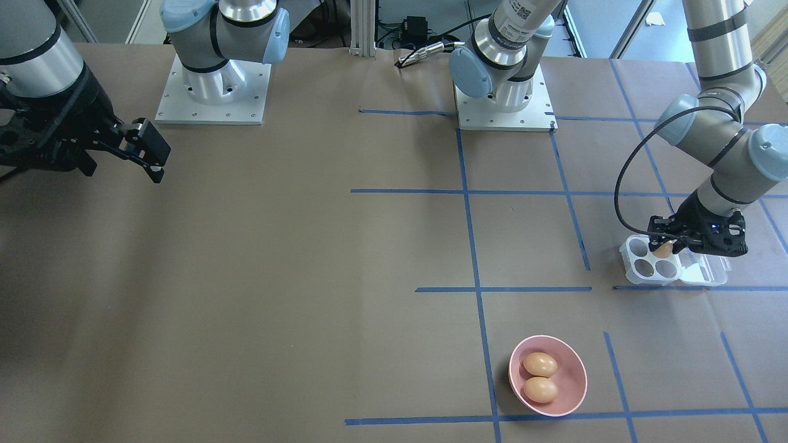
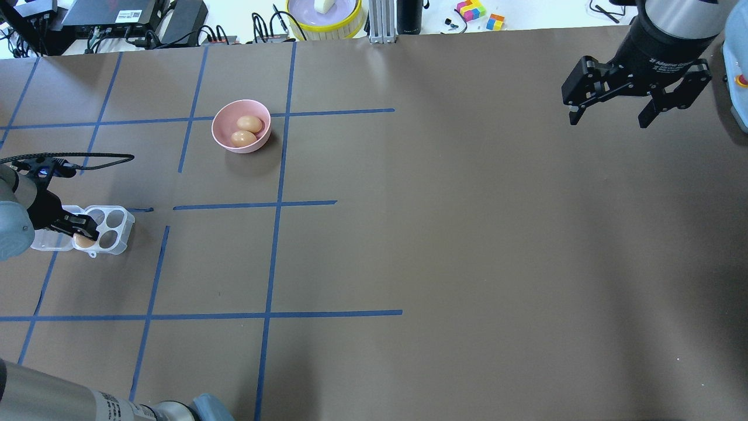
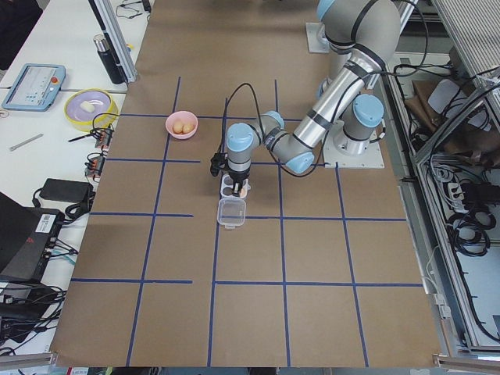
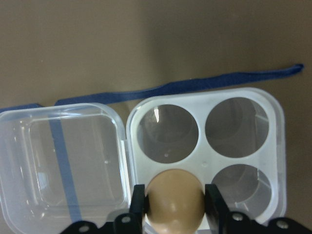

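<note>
A white four-cup egg holder (image 1: 639,269) with a clear open lid (image 4: 83,161) lies at the right of the front view. My gripper is down over one cup, its fingers on either side of a tan egg (image 4: 174,200) that sits at that cup; the other three cups (image 4: 236,126) are empty. The gripper looks shut on the egg, at holder height. A pink bowl (image 1: 548,405) with two eggs (image 1: 540,363) stands toward the front, apart from the holder.
A second black gripper (image 2: 631,91) hangs at the far side, and other arm bases (image 1: 504,111) stand at the back. The taped table (image 2: 456,245) is clear in the middle.
</note>
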